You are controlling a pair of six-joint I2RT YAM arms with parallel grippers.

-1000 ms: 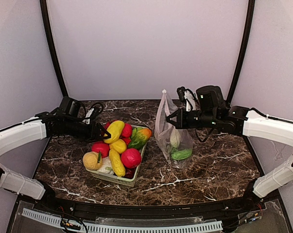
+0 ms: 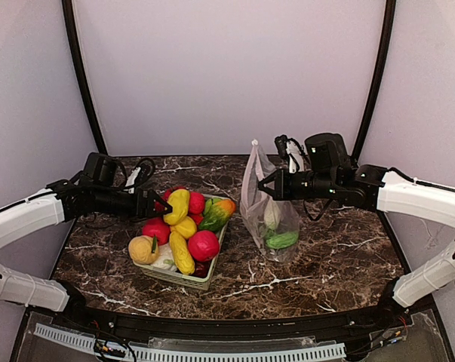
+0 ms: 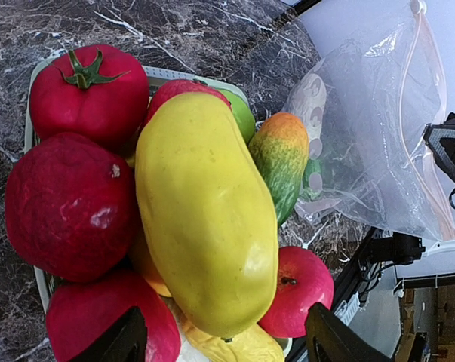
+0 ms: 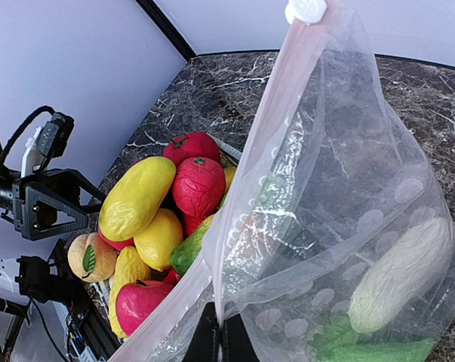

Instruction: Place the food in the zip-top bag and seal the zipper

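Observation:
A basket (image 2: 208, 278) is heaped with toy produce. On top lies a large yellow mango (image 3: 204, 211), under my left gripper, whose fingers stand apart with nothing held between them. Red tomato (image 3: 87, 102), red apple (image 3: 299, 290) and a peach (image 2: 142, 250) surround it. My right gripper is shut on the rim of the clear zip bag (image 2: 253, 188), holding it upright. Inside the bag are a white vegetable (image 4: 401, 275) and a green item (image 2: 281, 240).
The marble table (image 2: 325, 290) is clear in front of the bag and at the back. Walls stand at the back and both sides.
My left arm has shifted slightly left over the basket compared with a second ago. The right arm and bag show no visible movement.

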